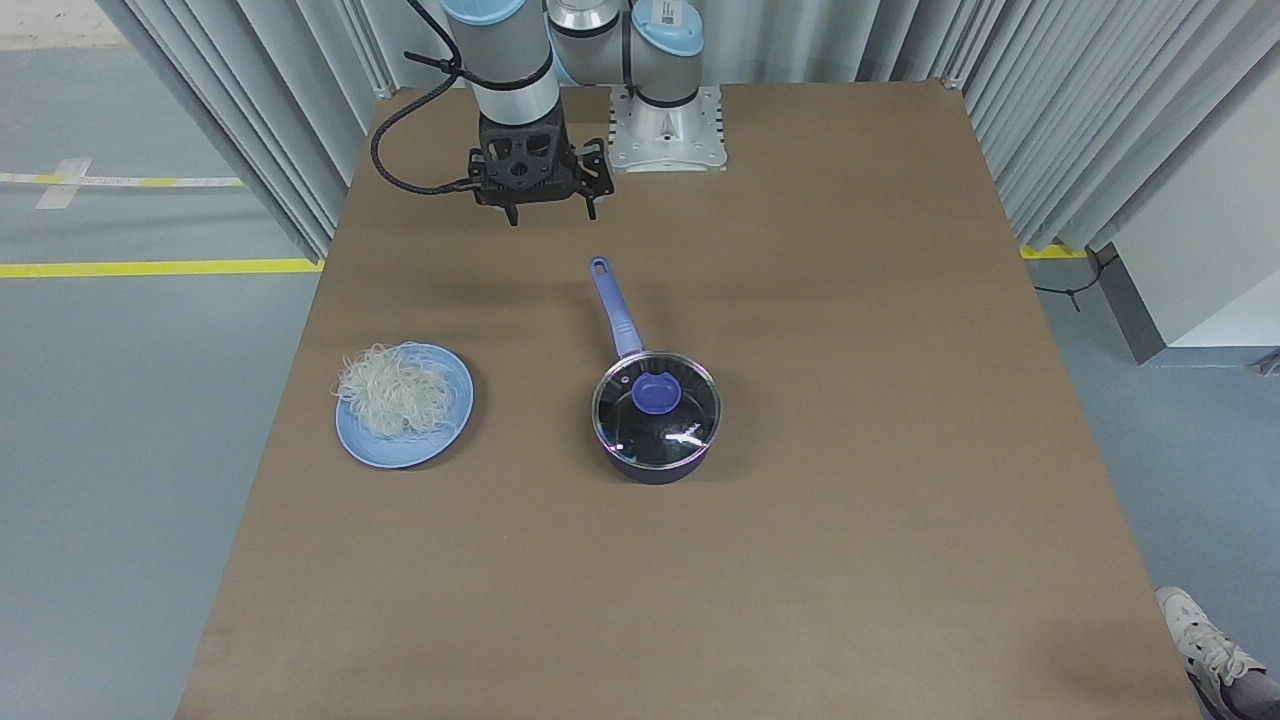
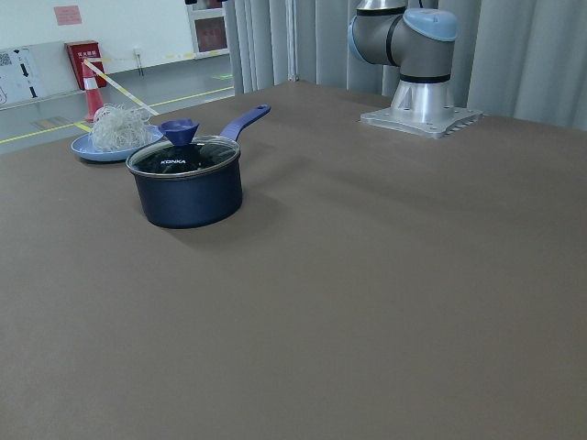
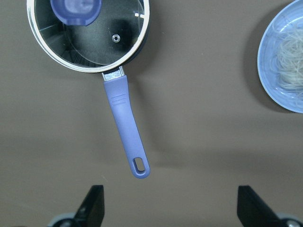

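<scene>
A dark blue saucepan (image 2: 188,200) with a glass lid and blue knob (image 1: 655,391) stands at mid-table, its blue handle (image 3: 124,120) pointing toward the arm. A light blue plate (image 1: 456,426) of white noodles (image 1: 393,390) lies beside it, on the left in the front view and on the right in the wrist view. My gripper (image 1: 551,215) hangs beyond the handle's end, on the arm's side, its two black fingers wide apart with nothing between them.
The brown tabletop (image 1: 840,516) is otherwise clear on all sides of the pan and plate. The arm's base (image 2: 422,122) is mounted at the back edge, with grey curtains behind it.
</scene>
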